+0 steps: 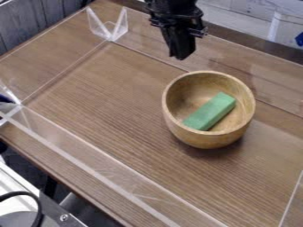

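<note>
A wooden bowl [182, 96] sits on the right half of the table, with a green block [210, 111] lying inside it. My dark gripper [182, 50] hangs above and behind the bowl, near the top middle of the view, shut, with nothing visible between its fingers.
The wooden table [95, 106] is clear to the left and in front of the bowl. Clear plastic pieces [109, 25] stand at the upper left. A dark object with a cable lies at the lower left corner.
</note>
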